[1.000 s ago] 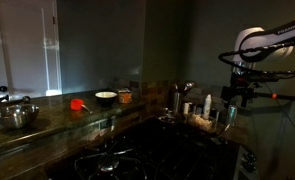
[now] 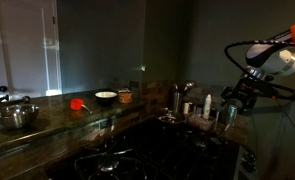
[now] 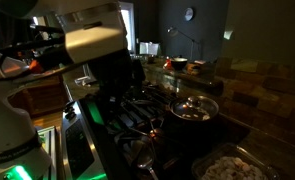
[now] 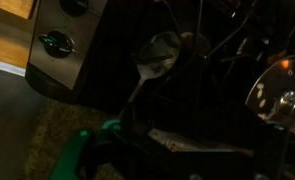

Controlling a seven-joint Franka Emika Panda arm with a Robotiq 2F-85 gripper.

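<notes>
My gripper is open over the near side of the dark stove, its fingers far apart at the bottom of the wrist view and nothing seen between them. In exterior view 1 the gripper (image 2: pixel 239 99) hangs in the air at the right, above the stove's end. A metal ladle or spoon (image 4: pixel 155 58) lies on the burner grates, apart from the fingers; exterior view 2 shows the same spoon (image 3: pixel 145 154). Behind it sits a pan with a shiny, glass-like cover (image 3: pixel 194 107).
Control knobs (image 4: pixel 57 43) line the stove's front edge. A clear tray of pale food (image 3: pixel 237 165) stands near the wall. On the counter are a steel bowl (image 2: pixel 14 116), a red item (image 2: pixel 78 104), a white-topped bowl (image 2: pixel 106 97) and an orange container (image 2: pixel 125 97). Utensils and bottles (image 2: pixel 207 105) stand at the back.
In exterior view 1 the arm has come down and the wrist has tilted, with the gripper slightly lower than before. The objects on the counter and stove look unmoved.
</notes>
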